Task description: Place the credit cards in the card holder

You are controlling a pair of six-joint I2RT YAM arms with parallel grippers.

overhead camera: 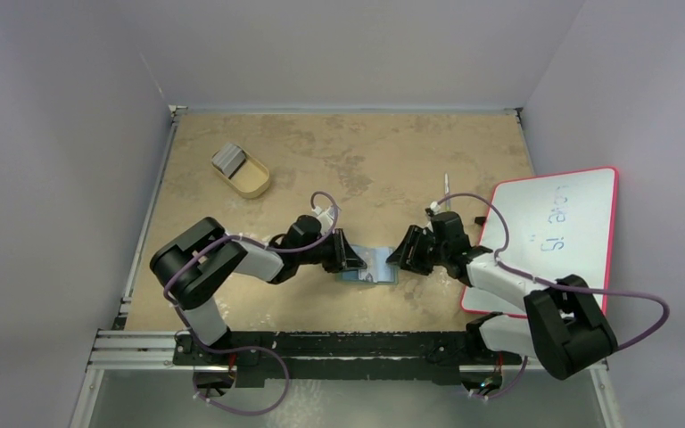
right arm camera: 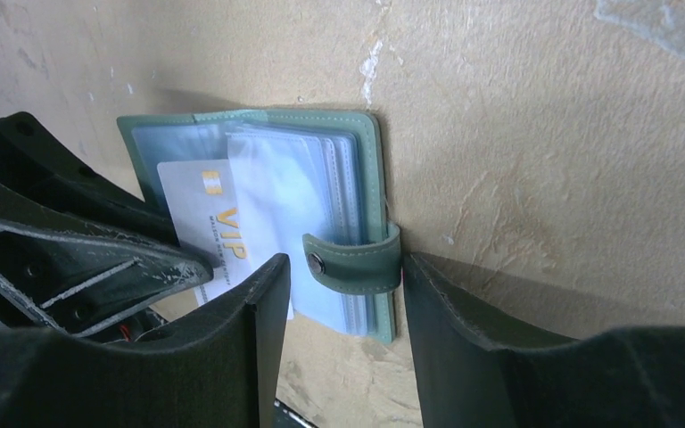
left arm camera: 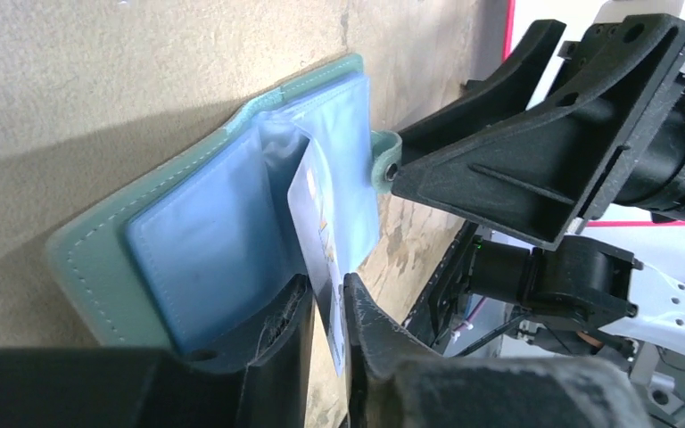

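The blue card holder [overhead camera: 383, 267] lies open on the table between both grippers, its clear sleeves fanned out. A white card lettered VIP [right arm camera: 214, 214] is among the sleeves. In the left wrist view this card [left arm camera: 321, 232] stands on edge, its lower end between the fingertips of my left gripper; whether they clasp it I cannot tell. My right gripper has its fingertips either side of the holder's strap [right arm camera: 352, 267] at the right edge, part open.
A tan tray [overhead camera: 251, 184] with grey cards [overhead camera: 229, 159] sits at the back left. A whiteboard [overhead camera: 544, 232] lies at the right, with a thin white object [overhead camera: 446, 184] near it. The back middle of the table is clear.
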